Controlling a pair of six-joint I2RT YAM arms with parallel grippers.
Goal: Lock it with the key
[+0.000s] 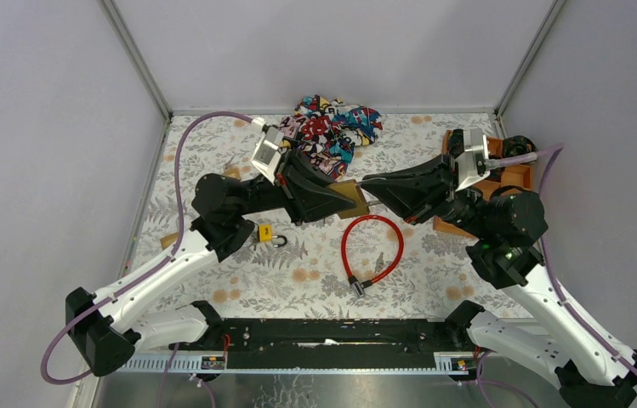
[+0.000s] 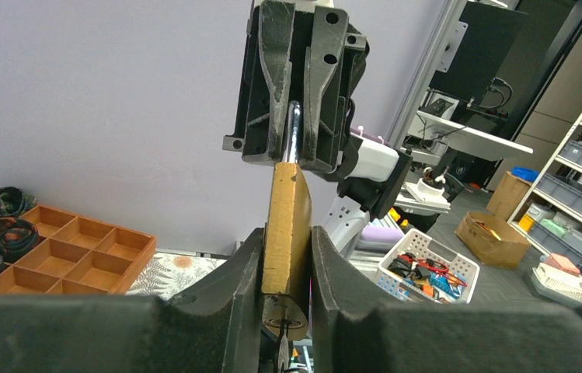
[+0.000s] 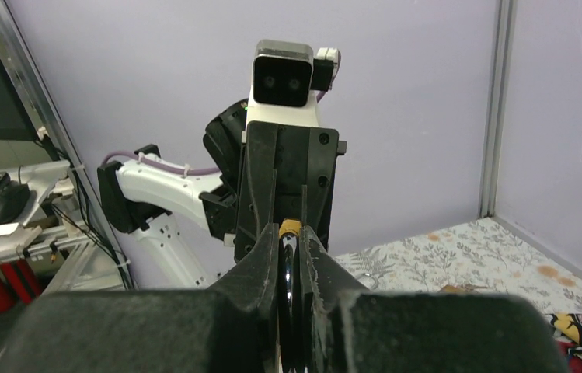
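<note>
A brass padlock (image 1: 353, 201) is held up over the table between both arms. My left gripper (image 1: 342, 197) is shut on its body, which stands between the fingers in the left wrist view. At the bottom of that body is a thin metal piece (image 2: 284, 353), apparently the key in the keyhole. From the right, my right gripper (image 1: 374, 192) is shut on the steel shackle; that shackle (image 3: 289, 272) runs between its fingers in the right wrist view. Whether the shackle is fully seated cannot be told.
Below lies a red cable lock (image 1: 344, 251), with a small yellow padlock (image 1: 265, 232) to its left. A patterned cloth (image 1: 319, 127) is at the back. The wooden compartment box (image 1: 516, 177) stands at the right, partly behind the right arm. The front of the table is clear.
</note>
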